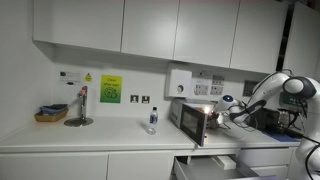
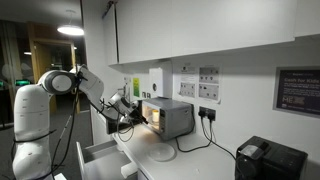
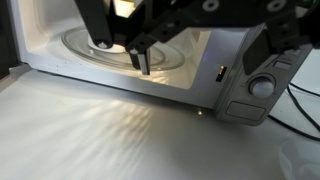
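The microwave point(image 2: 178, 119) stands on the counter with its door point(image 1: 194, 122) swung open and its inside lit. In the wrist view, a round glass turntable point(image 3: 75, 42) shows within the cavity. A pale item point(image 3: 105, 46) sits on it, partly covered by the gripper's dark parts, so its shape is unclear. My gripper is open in front of the cavity, its blurred dark fingers point(image 3: 135, 25) apart, with nothing seen held between them. From outside, the gripper is small and partly lost against the microwave.
A white plate-like disc point(image 2: 160, 152) lies on the counter beside the microwave. Below, a drawer point(image 2: 104, 160) is pulled out. A clear bottle point(image 1: 153, 121) stands left of the door, and a black appliance point(image 2: 268, 160) farther along. The counter's left stretch point(image 1: 115, 130) is mostly clear.
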